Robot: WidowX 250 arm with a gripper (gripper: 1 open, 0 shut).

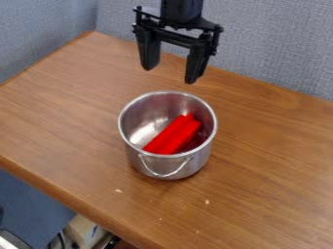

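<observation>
A steel pot (139, 115) with a wire handle stands on the wooden table (274, 185), just below the middle of the view. Inside it lies a red elongated object (174, 134), slanting from lower left to upper right. My black gripper (170, 60) hangs at the top of the view, above and behind the pot, with its two fingers wide open and nothing between them.
The table is clear on both sides of the pot. A grey padded backdrop (274, 49) runs behind the table. At the lower left, past the table's edge, some metal parts and a blue-grey floor show.
</observation>
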